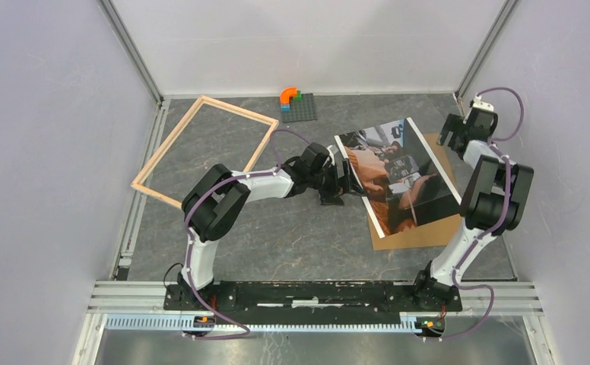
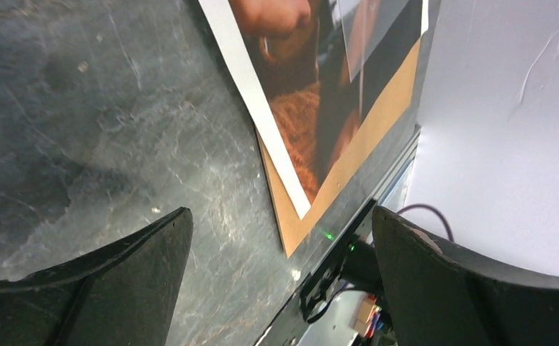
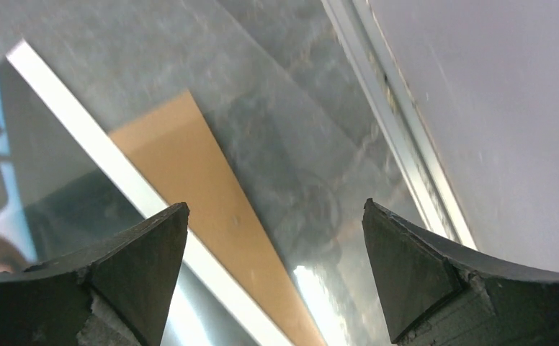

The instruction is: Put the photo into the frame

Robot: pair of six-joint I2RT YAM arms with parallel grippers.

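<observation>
The photo (image 1: 402,179), with white strips along two opposite edges, lies askew over a brown backing board (image 1: 421,234) on the right half of the floor. Part of the board is covered by it. A light wooden frame (image 1: 172,137), empty inside, rests flat at the left. At the photo's left edge hovers my left gripper (image 1: 351,179), its fingers apart and nothing between them. My right gripper (image 1: 448,130) is also open and empty, near the far right corner of the board. In the right wrist view the photo's white strip (image 3: 118,169) runs beside the bare board (image 3: 183,155).
A dark square plate (image 1: 299,110) with a small orange, blue and green brick piece (image 1: 288,97) stands at the back wall. The right wall (image 1: 558,152) is close to my right arm. Grey floor (image 1: 299,243) in front of the left arm is clear.
</observation>
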